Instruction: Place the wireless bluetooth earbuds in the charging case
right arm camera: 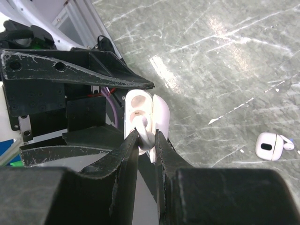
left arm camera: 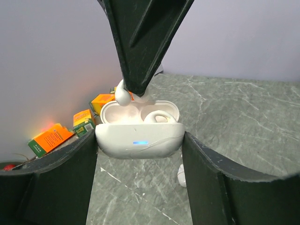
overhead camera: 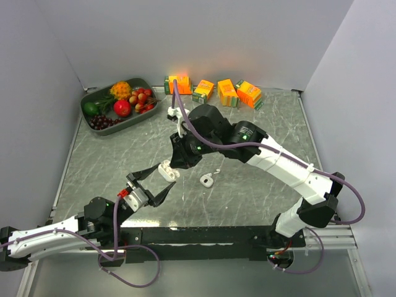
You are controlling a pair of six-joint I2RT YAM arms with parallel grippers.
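Note:
A white charging case (left arm camera: 140,140) with its lid up is pinched between the fingers of my left gripper (overhead camera: 166,175), above the table. In the left wrist view, a white curved piece (left arm camera: 159,115) shows at the right of its opening. My right gripper is shut on a white earbud (right arm camera: 142,127), which is held close against the open case. From the left wrist view the earbud (left arm camera: 123,96) stands over the left side of the opening; whether it touches the recess I cannot tell.
A second small white case (right arm camera: 268,146) lies on the table with a white piece (right arm camera: 287,143) beside it. Several orange boxes (overhead camera: 228,93) line the back wall, and a produce tray (overhead camera: 111,131) stands back left. The right side of the table is clear.

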